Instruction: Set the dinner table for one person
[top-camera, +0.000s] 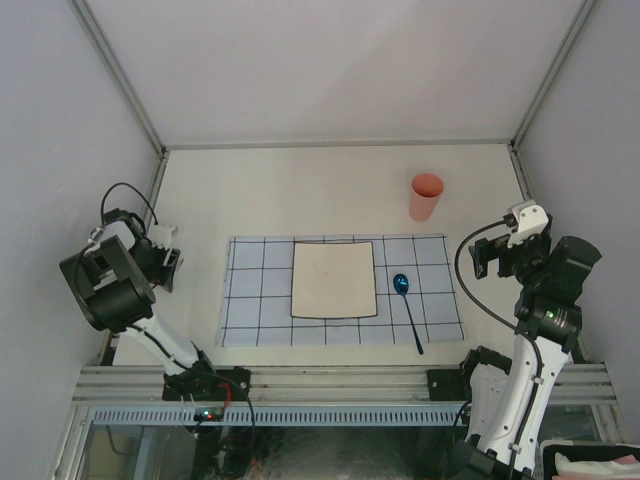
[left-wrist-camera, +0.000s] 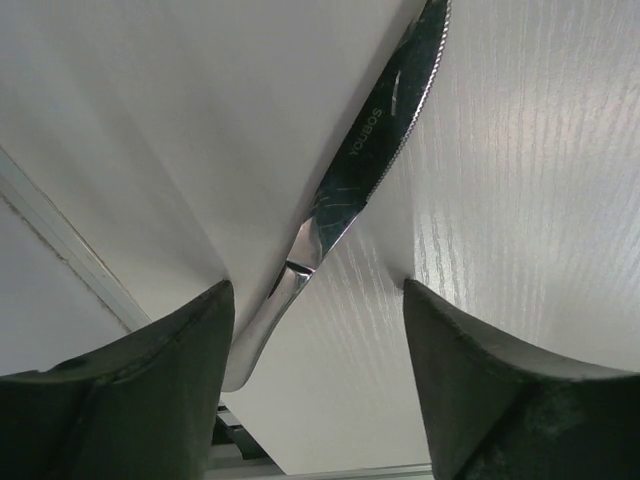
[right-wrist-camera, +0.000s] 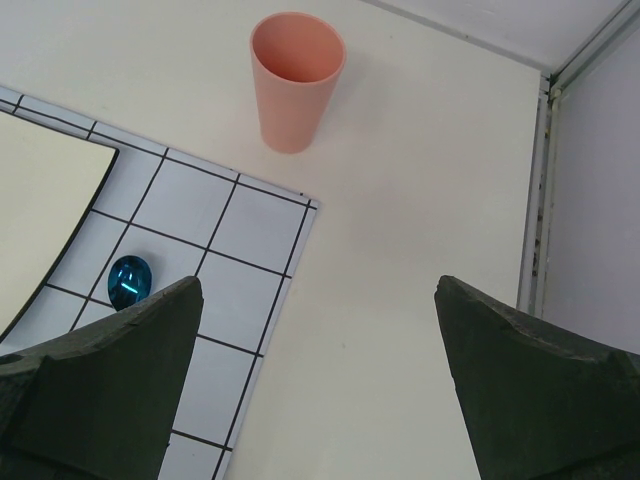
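Observation:
A silver knife (left-wrist-camera: 330, 200) with a serrated blade lies aslant on the white table in the left wrist view. My left gripper is open around it, its handle between the fingers with a gap on each side. From above, the left gripper (top-camera: 166, 266) hides most of the knife at the table's left edge. A checked placemat (top-camera: 258, 285) carries a square cream plate (top-camera: 334, 280), with a blue spoon (top-camera: 401, 286) right of the plate. Behind it stands a pink cup (top-camera: 425, 195). My right gripper is open and empty at the right edge.
The table (top-camera: 290, 190) is bare behind the placemat except for the pink cup, and between it and my left gripper. A metal rail (left-wrist-camera: 75, 245) and wall run close beside the knife. At bottom right, a bin (top-camera: 590, 460) stands off the table.

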